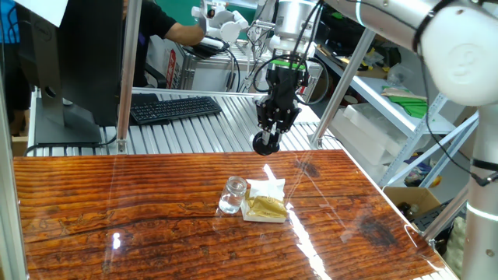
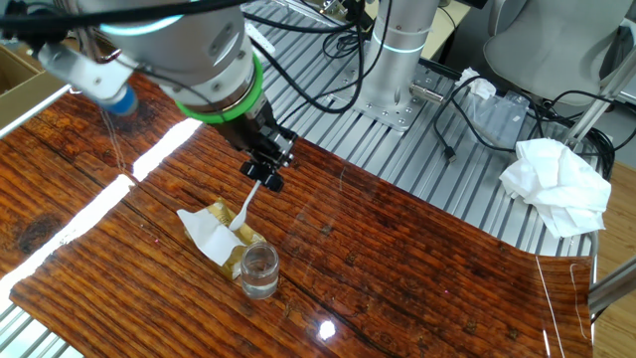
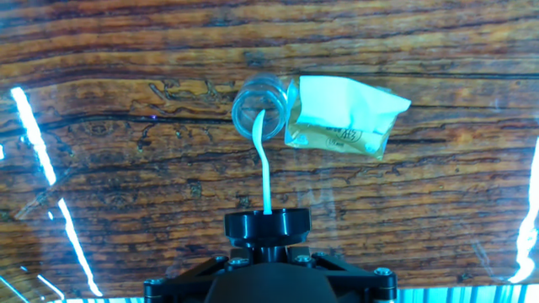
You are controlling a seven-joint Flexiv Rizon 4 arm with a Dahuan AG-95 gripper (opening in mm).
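Observation:
My gripper (image 2: 263,177) is shut on a slim white plastic spoon (image 2: 243,207). In the wrist view the spoon (image 3: 264,168) reaches out from the black fingers (image 3: 268,223), and its tip overlaps the outline of a clear glass jar (image 3: 246,108). Whether the tip is inside the jar or above it is hard to tell there. Exterior view 1 has the gripper (image 1: 267,141) well above the table, behind the jar (image 1: 233,194), which stands upright with clear liquid in it. Right against the jar lies a gold packet (image 1: 267,206) with white tissue (image 1: 267,188) sticking out.
The glossy wooden table (image 1: 93,218) is otherwise clear, with bright reflections on it. Behind its far edge are a keyboard (image 1: 175,109) and a monitor (image 1: 82,62). A crumpled white bag (image 2: 556,187) sits on the metal slats beside the arm's base.

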